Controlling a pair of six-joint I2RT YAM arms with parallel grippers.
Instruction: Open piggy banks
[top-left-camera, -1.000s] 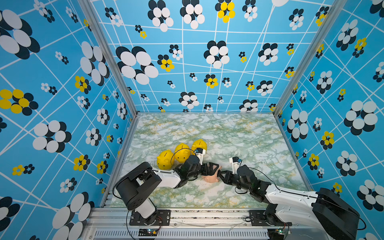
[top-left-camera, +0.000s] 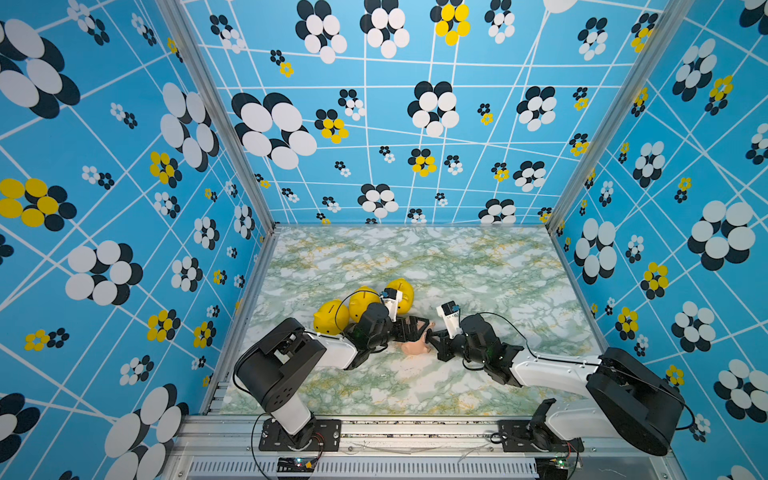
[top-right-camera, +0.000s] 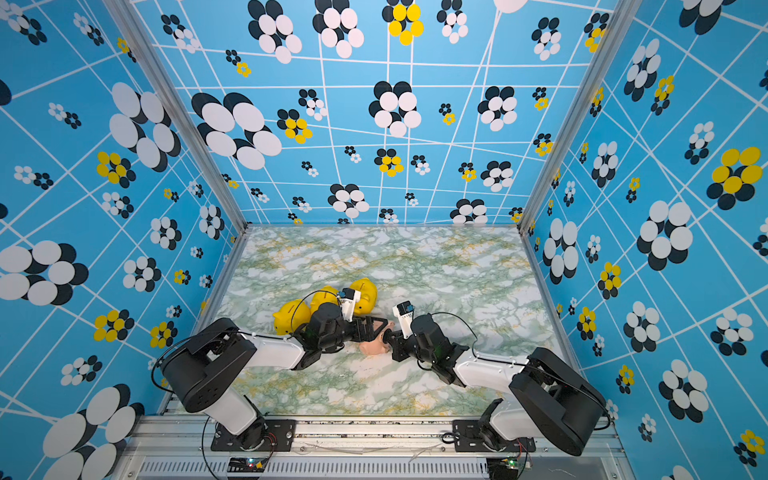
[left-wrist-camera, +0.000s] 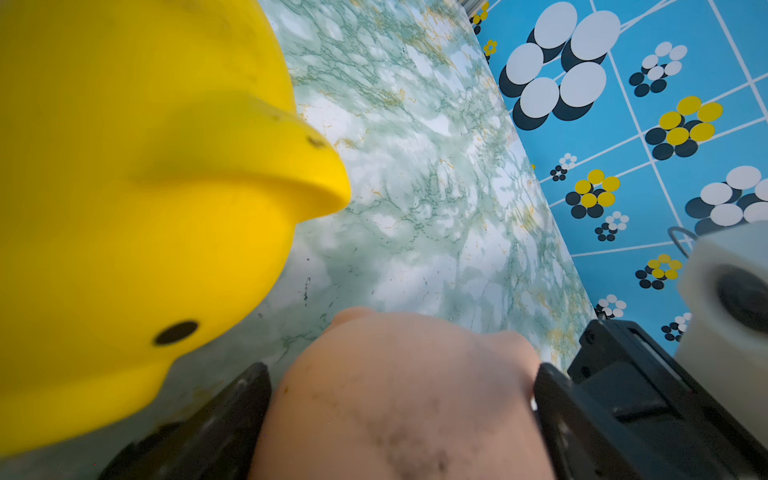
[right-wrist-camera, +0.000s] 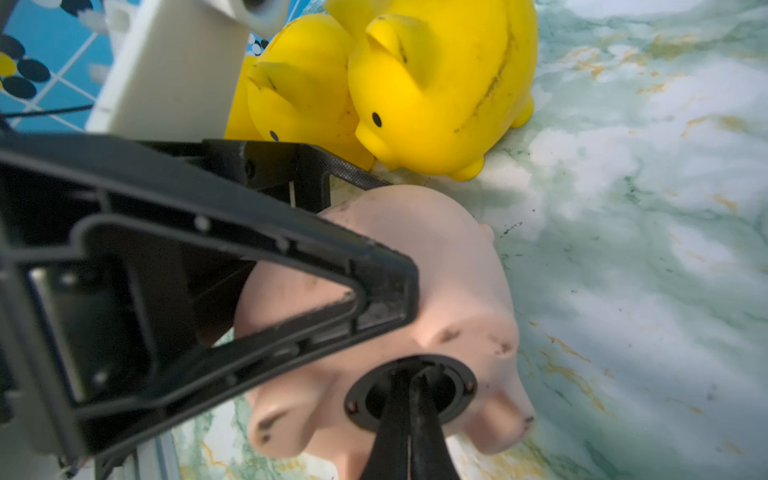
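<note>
A pink piggy bank (right-wrist-camera: 456, 248) lies on its side, its feet and underside facing the right arm. My left gripper is open wide around its body, one finger on each side; in the right wrist view a left finger (right-wrist-camera: 388, 288) lies across the pig. Set in the belly is a round black ring (right-wrist-camera: 466, 396) with a dark middle. My right gripper is shut, its fingertips reaching into that ring. Nothing shows between them. Whether the ring's middle is a recessed plug or an open hole, I cannot tell. From above, the arms mostly cover the pig (top-left-camera: 414, 348).
Yellow piggy banks stand in a row behind and left of the left gripper: one at the left (top-left-camera: 329, 317), one in the middle (top-left-camera: 362, 302), one at the right (top-left-camera: 402, 294). The nearest yellow pig (left-wrist-camera: 144, 240) is close beside the left gripper. Open table (top-left-camera: 480, 272) lies behind and right.
Both grippers and the pink pig have shifted left. My right gripper has come in closer to the pig. The yellow piggy banks look unmoved.
</note>
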